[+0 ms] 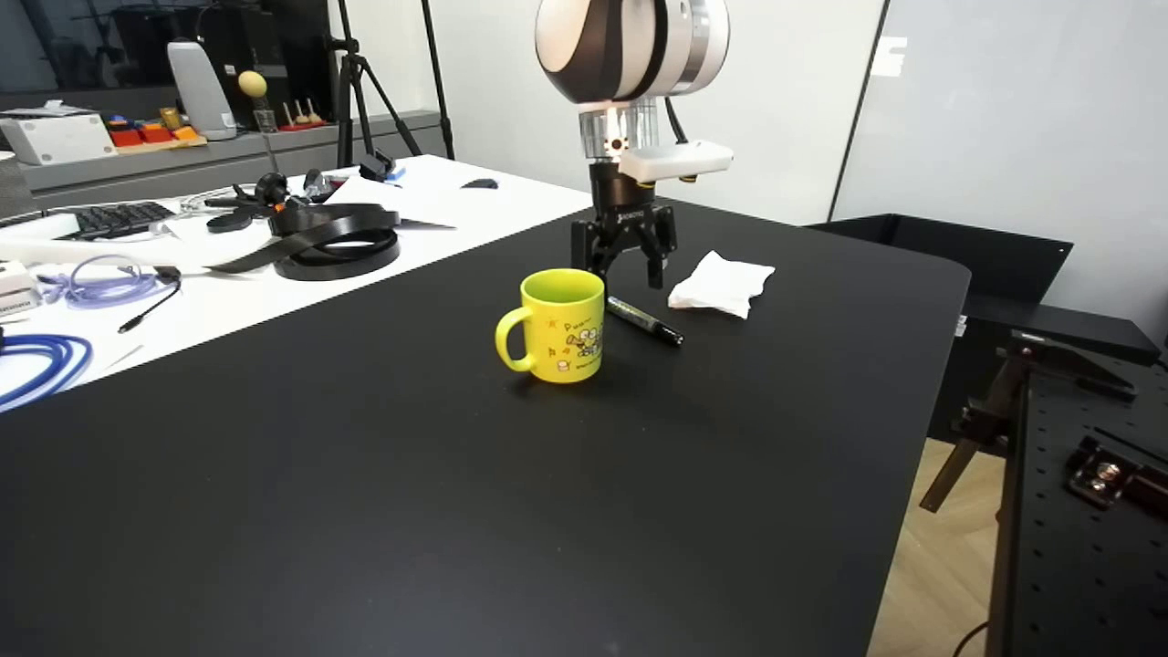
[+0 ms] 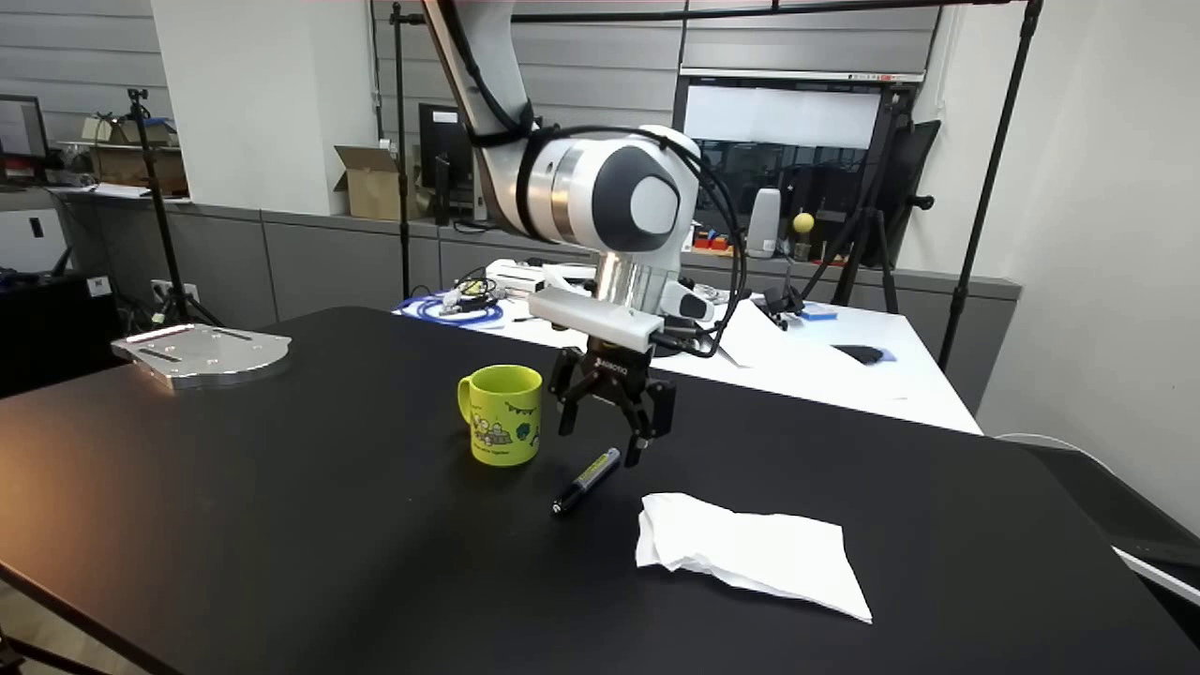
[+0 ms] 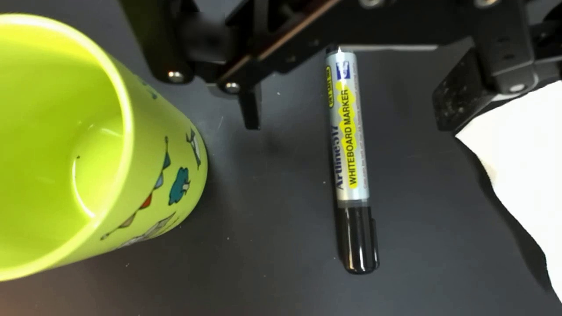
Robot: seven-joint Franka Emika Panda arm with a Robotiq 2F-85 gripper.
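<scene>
My gripper [image 1: 631,279] is open above the black table, with nothing held between its fingers. Below it lies a whiteboard marker [image 3: 348,131], flat on the table, silver with a black cap; in the wrist view its barrel runs between the two spread fingers. A yellow-green mug [image 1: 561,328] stands upright beside the marker, its handle turned away from it. The wrist view looks down into the mug [image 3: 63,147], whose visible inside is bare. On the marker's other side rests a folded white cloth or tissue [image 2: 754,557], close to one finger in the wrist view.
A metal plate [image 2: 208,351] lies at the table's far left in the second exterior view. Beyond the table, a white desk [image 1: 482,219] carries cables, a keyboard and black straps. The near part of the black table [image 1: 493,526] is clear.
</scene>
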